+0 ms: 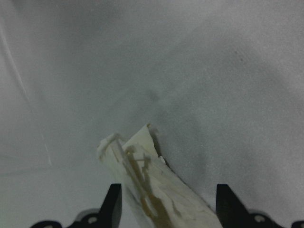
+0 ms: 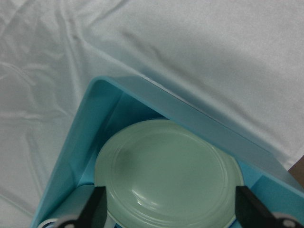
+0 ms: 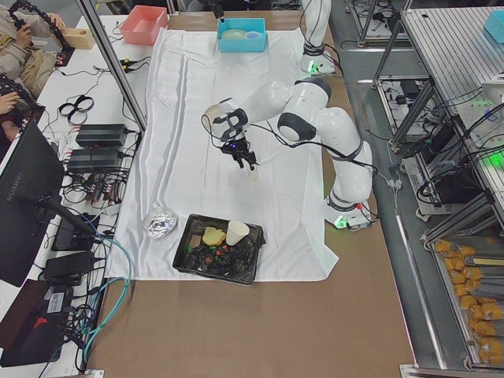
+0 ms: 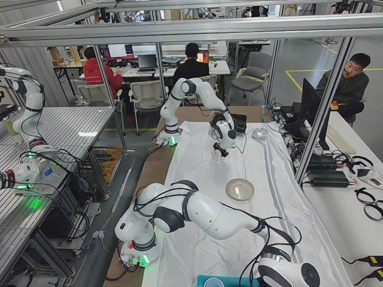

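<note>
A crumpled pale paper-like scrap (image 1: 156,190) with brown stains lies on the white cloth between the spread fingers of my left gripper, which is open right over it; in the camera left view that gripper (image 3: 246,162) is mid-cloth. My right gripper stands open above a blue bin (image 2: 142,95) holding a pale green plate (image 2: 166,171) and a cylindrical item at its lower left. A beige plate (image 4: 239,189) appears on the cloth in the camera right view, hidden behind my left arm in the camera left view.
A black tray (image 3: 197,264) with a white cup (image 3: 237,232), food scraps and dark litter sits at the near end, a foil dish (image 3: 160,223) left of it. A pink bin (image 3: 144,24) stands on the side table. The cloth's middle left is clear.
</note>
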